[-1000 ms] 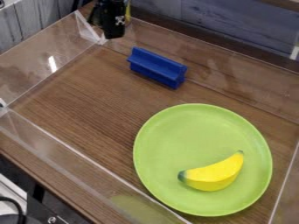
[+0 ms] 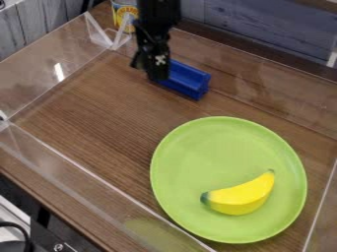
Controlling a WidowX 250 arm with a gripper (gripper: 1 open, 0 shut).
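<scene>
My gripper (image 2: 156, 61) hangs open and dark at the top centre, just above and partly over the left end of a blue block (image 2: 187, 83), with nothing visible held. A green plate (image 2: 198, 157) lies in the lower right, with a yellow banana (image 2: 239, 197) on it.
A yellow can (image 2: 124, 14) stands at the back left, near a clear plastic wall. Bare wooden table (image 2: 86, 118) fills the left and centre. A grey-blue back wall runs along the top right.
My gripper has moved from the back left down and to the right, over the blue block. The block, plate and banana look unmoved.
</scene>
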